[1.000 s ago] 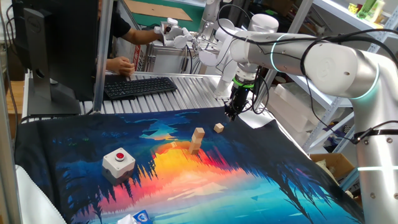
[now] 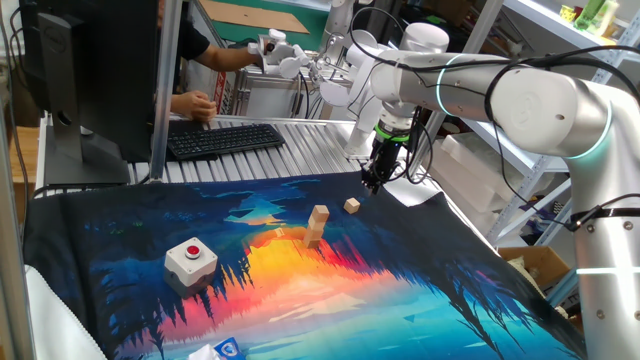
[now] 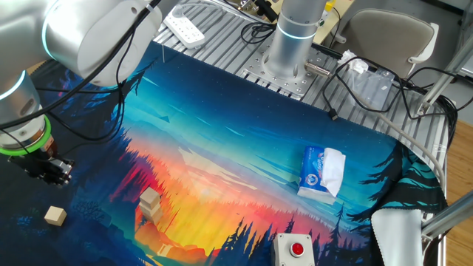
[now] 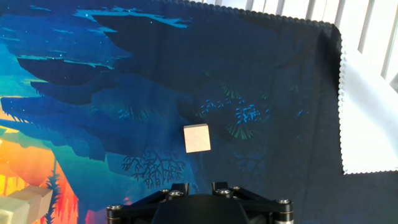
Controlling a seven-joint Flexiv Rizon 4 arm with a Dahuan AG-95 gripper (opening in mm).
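A single light wooden cube (image 2: 351, 205) lies alone on the dark part of the printed cloth; in the wrist view the cube (image 4: 197, 138) shows near the centre, ahead of the fingertips. Beside it on the cloth stands a small stack of wooden blocks (image 3: 150, 198), seen partly at the lower left edge of the wrist view (image 4: 26, 204). My black gripper (image 2: 372, 186) hangs above the cloth near the lone cube, apart from it. In the wrist view my gripper shows a gap between its fingertips, with nothing held there.
A white box with a red button (image 2: 190, 265) and a blue-and-white tissue pack (image 3: 321, 174) stand on the cloth, away from the blocks. A keyboard (image 2: 222, 142) and monitor (image 2: 95, 90) sit beyond its edge. A person's hand (image 2: 195, 106) rests behind. Cables hang along my arm.
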